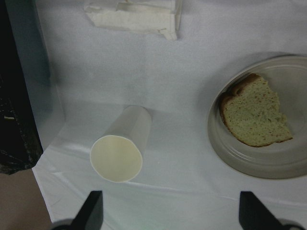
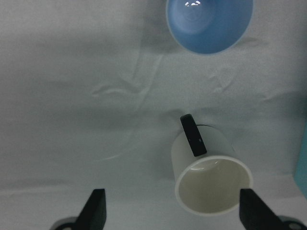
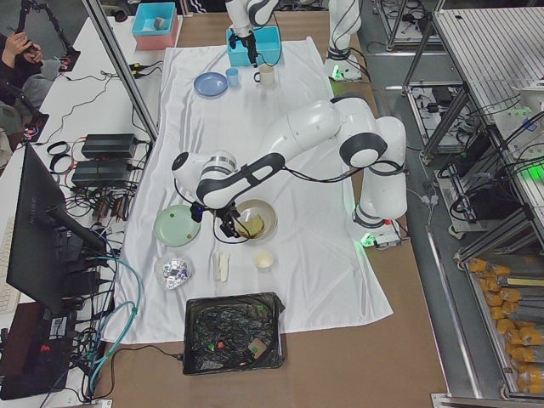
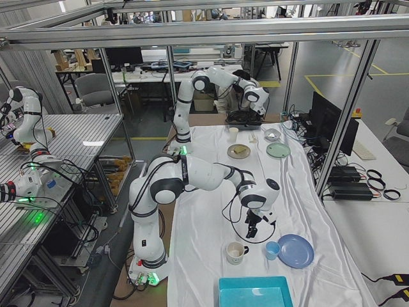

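A bread slice (image 1: 254,112) lies on a beige plate (image 1: 235,158), beside a white paper cup (image 1: 117,143) and a folded white napkin (image 1: 134,17). My left gripper is open above them, nothing between its fingers. My right gripper is open above a white mug (image 2: 184,163) with a black handle; a blue cup (image 2: 206,31) stands beyond the mug.
A green plate (image 3: 177,225), foil bowl (image 3: 173,270) and black-lined bin (image 3: 233,361) surround the left work area. A blue plate (image 4: 295,251) and turquoise bin (image 4: 254,291) stand near the right arm. The middle of the cloth is mostly clear.
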